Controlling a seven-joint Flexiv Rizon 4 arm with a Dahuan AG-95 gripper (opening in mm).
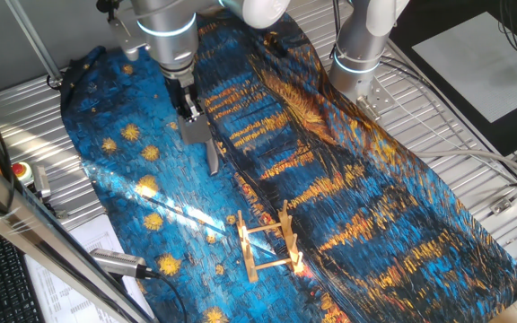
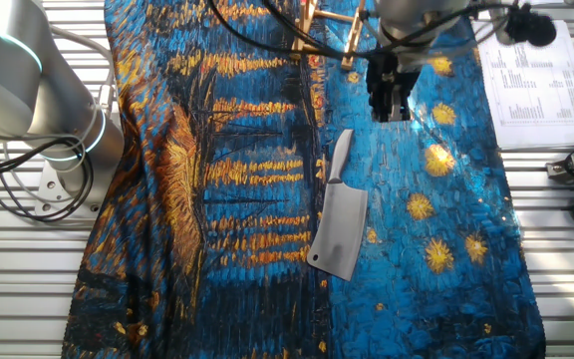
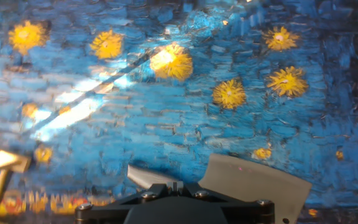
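A metal cleaver (image 2: 342,229) lies flat on the patterned cloth, its pale handle (image 2: 341,156) pointing toward the wooden rack. My gripper (image 2: 391,112) hangs over the cloth, apart from the cleaver, which shows whole in exterior view 2. From exterior view 1, the gripper (image 1: 189,113) overlaps part of the blade (image 1: 196,132). At the bottom of the wrist view the fingers of my gripper come together, with no object visible between them. Beyond them lie the blade (image 3: 253,180) and the handle end (image 3: 146,177), partly hidden by the gripper.
A small wooden rack (image 1: 272,262) stands on the cloth. Cables and the robot base (image 1: 359,67) are beside the cloth's far edge. A metal post (image 1: 56,233), papers and a keyboard (image 1: 3,278) occupy the near left. Blue cloth between the cleaver and the rack is clear.
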